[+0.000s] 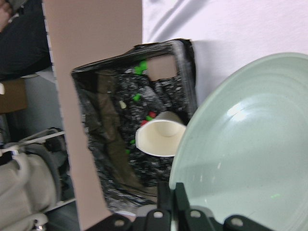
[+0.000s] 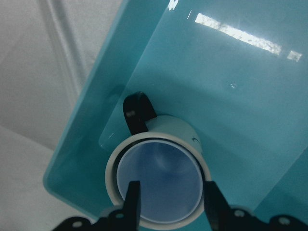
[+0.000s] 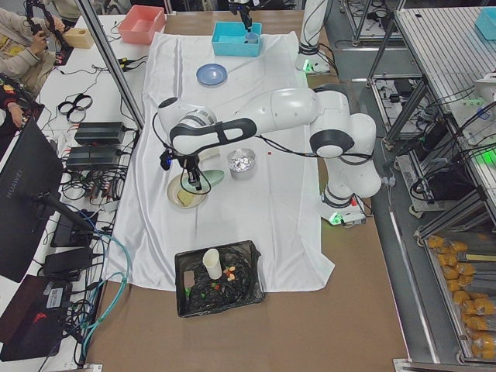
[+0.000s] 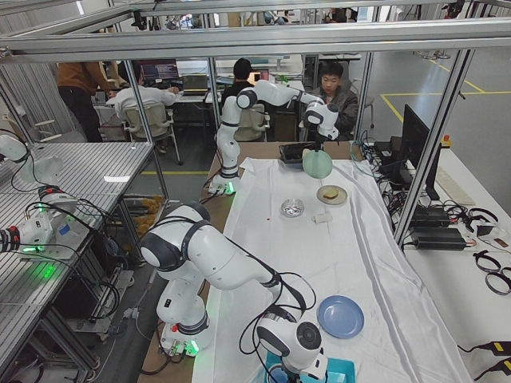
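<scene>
My left gripper is shut on the rim of a pale green plate (image 1: 245, 144), held in the air; the camera left view has it above a cream plate (image 3: 177, 198) with a yellow item. A black-lined bin (image 3: 191, 302) holds a white cup (image 3: 211, 264) and small colored bits. In the right wrist view my right gripper stands open over a mug (image 2: 174, 125) with a blue cup (image 2: 159, 178) inside it, in a teal bin (image 2: 240, 110).
A blue plate (image 4: 340, 317) lies on the white cloth (image 3: 271, 217). A foil bowl (image 3: 241, 161) stands near the cream plate. A pink bin (image 3: 142, 23) is on the side table, beside cables and monitors.
</scene>
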